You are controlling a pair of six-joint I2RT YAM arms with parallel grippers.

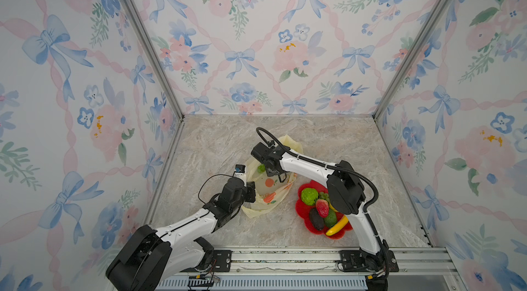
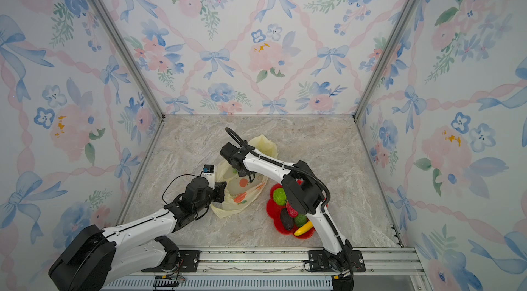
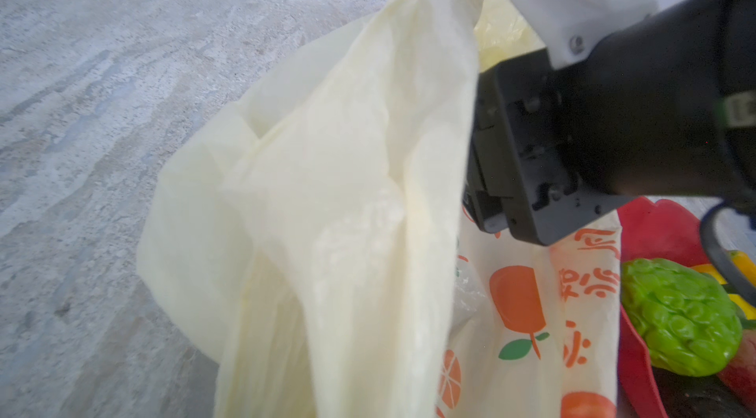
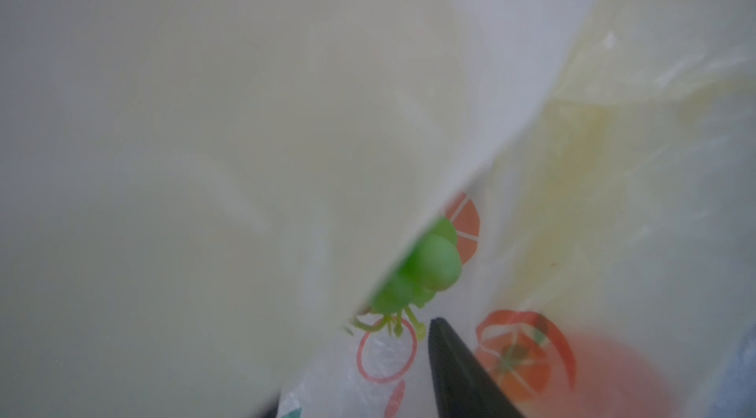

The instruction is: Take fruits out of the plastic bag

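A pale yellow printed plastic bag [image 1: 263, 208] lies open at table centre, its edge raised near my left gripper [image 1: 249, 184]; in the left wrist view pale plastic [image 3: 330, 197] hides those fingers, so their grip cannot be told. My right gripper [image 1: 266, 170] reaches into the bag from the right. In the right wrist view a green grape bunch [image 4: 429, 264] lies on the printed bag just beyond a dark finger [image 4: 453, 363], partly hidden by plastic; how wide that gripper stands is unclear.
A red dish [image 1: 303, 211] at front right holds several fruits, including a green one [image 1: 309, 196], a red one [image 1: 322, 208], a dark one [image 1: 316, 219] and a banana [image 1: 336, 226]. The table is clear at left and back right.
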